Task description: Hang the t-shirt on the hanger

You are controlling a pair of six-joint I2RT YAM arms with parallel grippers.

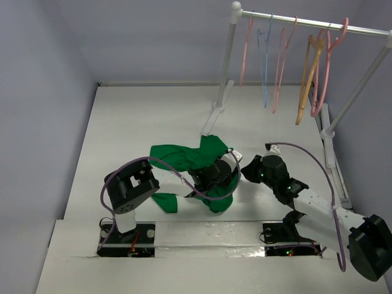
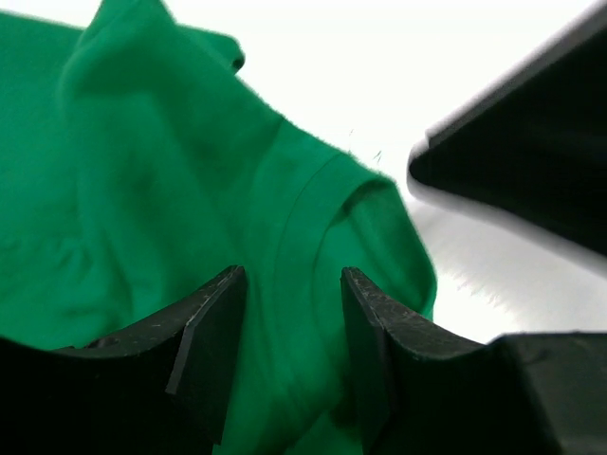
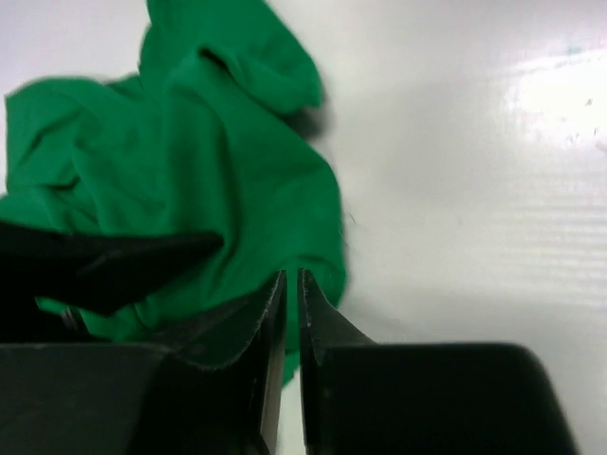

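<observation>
The green t shirt lies crumpled on the white table, partly covered by my left arm. Over its right side is my left gripper; the left wrist view shows its fingers open, with green cloth beneath and between the fingers. My right gripper is just right of the shirt's edge. In the right wrist view its fingers stand close together with only a narrow gap, and no cloth shows held there. Hangers hang at the back right, among them a blue one and a wooden one.
A metal rail on white posts carries several hangers, pink ones included. A rack foot reaches the table just behind the shirt. The table's left side is bare. Both grippers are very close to each other.
</observation>
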